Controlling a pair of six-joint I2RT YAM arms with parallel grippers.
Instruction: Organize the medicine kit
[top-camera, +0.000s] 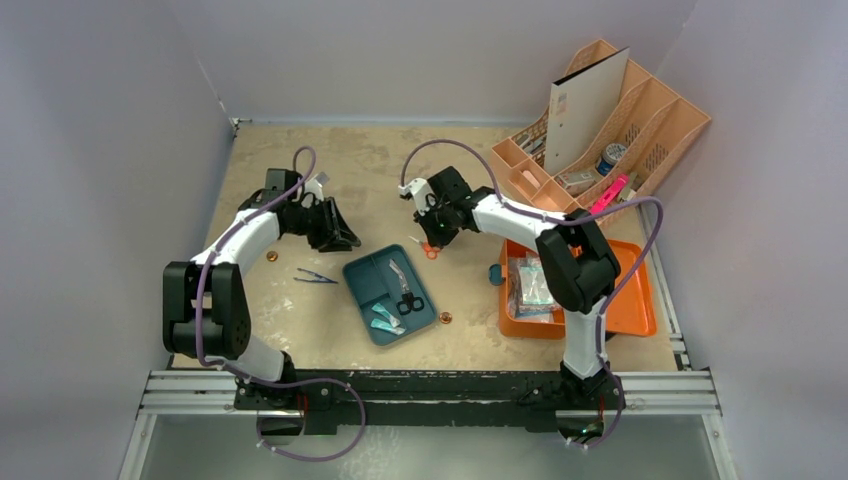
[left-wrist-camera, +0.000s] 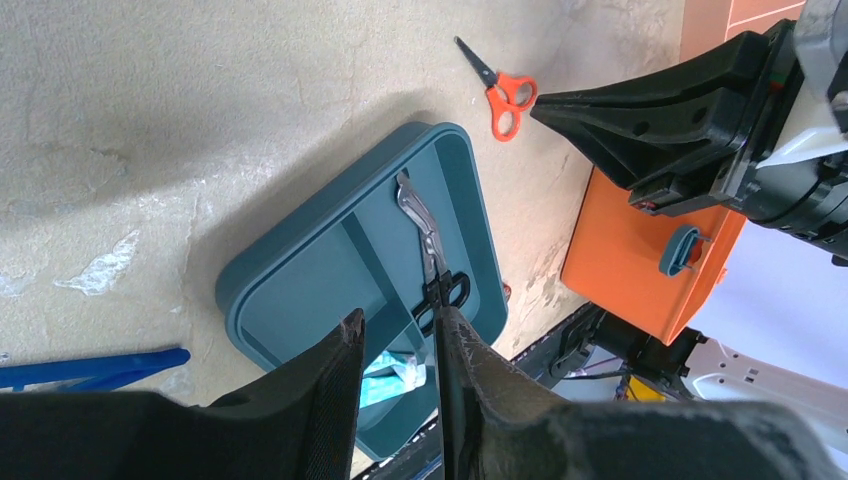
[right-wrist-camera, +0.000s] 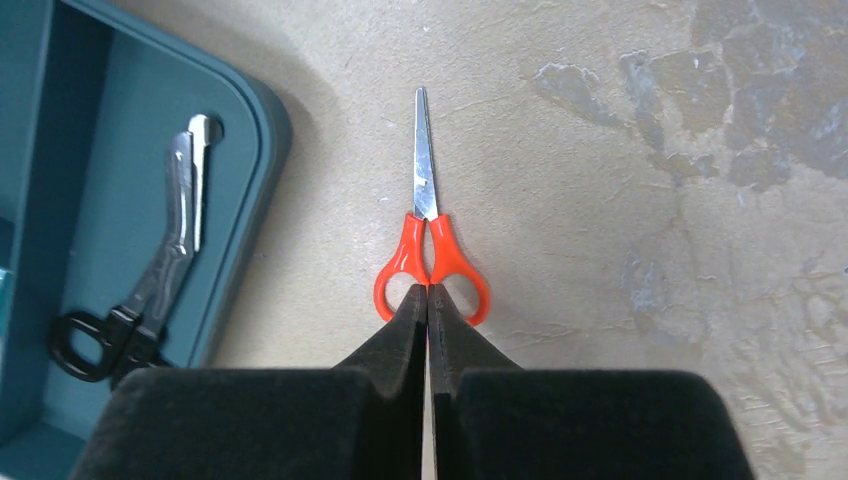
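Orange-handled scissors (right-wrist-camera: 426, 215) lie flat on the table, right of the teal tray (top-camera: 349, 279). My right gripper is shut with its fingertips over the scissors' handle loops, nothing held between them. In the left wrist view its tip appears right beside those handles; contact cannot be told. The tray holds black-handled scissors (top-camera: 405, 292) in one compartment and teal-and-white packets (top-camera: 387, 325) in another. Above the tray's far left side hangs my left gripper, open and empty. Blue tweezers (top-camera: 316, 277) rest on the table left of the tray.
An orange kit box (top-camera: 518, 329) with packets inside stands open at the right. Behind it is a peach organizer (top-camera: 660, 122). Small copper-coloured round pieces (top-camera: 445, 318) lie on the table. The back middle of the table is clear.
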